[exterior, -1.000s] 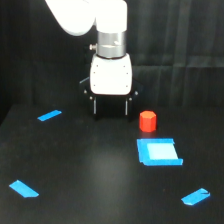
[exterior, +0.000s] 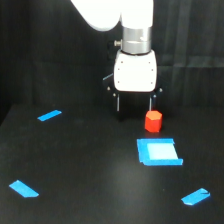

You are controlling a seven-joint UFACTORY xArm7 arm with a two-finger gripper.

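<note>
A small red block (exterior: 153, 121) stands on the black table, just behind the square outlined in blue tape. My gripper (exterior: 134, 103) hangs behind and to the left of the block with its two thin dark fingers spread wide and nothing between them. The right finger (exterior: 151, 102) is close to the block's upper back side; whether it touches cannot be made out. A white patch (exterior: 162, 151) fills most of the inside of the blue tape square (exterior: 145, 160).
Loose strips of blue tape mark the table: one at the back left (exterior: 49, 115), one at the front left (exterior: 24, 189), one at the front right (exterior: 196, 197). Dark curtains hang behind. The middle and left of the table are bare.
The arm and open gripper have shifted to the right, bringing the right finger near the block. The red block sits slightly further right than before.
</note>
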